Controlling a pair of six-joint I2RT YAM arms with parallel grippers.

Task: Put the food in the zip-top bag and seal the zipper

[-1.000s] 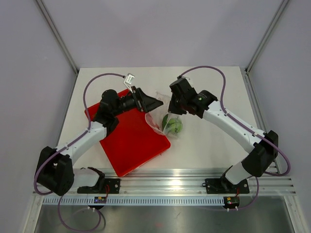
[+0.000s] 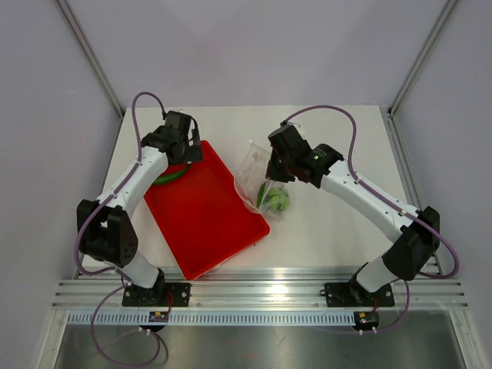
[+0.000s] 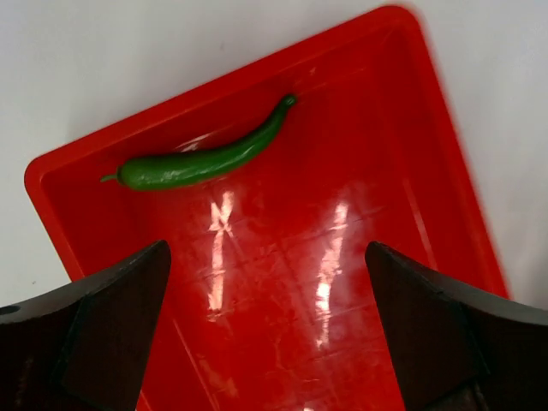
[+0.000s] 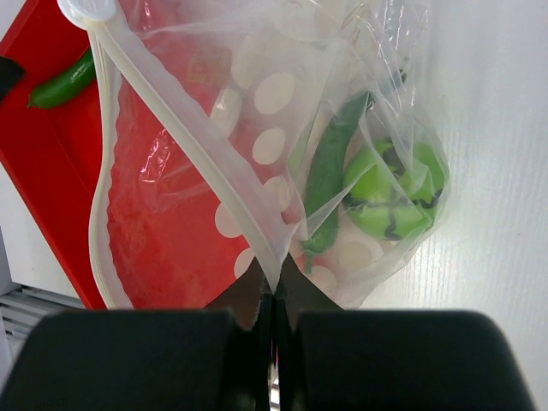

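Observation:
The zip top bag [image 2: 254, 181] sits right of the red tray, its top edge pinched in my right gripper, which is shut on it. Inside lie a green pepper [image 4: 330, 163] and a round green item [image 4: 391, 193]. Another green pepper [image 3: 201, 163] lies in the red tray [image 2: 201, 215] along its far edge. My left gripper [image 2: 184, 150] is open above the tray, with nothing between its fingers.
The white tabletop [image 2: 346, 223] is clear on the right and along the back. Metal rails [image 2: 254, 284] run along the front edge.
My left gripper has moved left from beside the bag to over the tray and turned downward. The right arm holds still.

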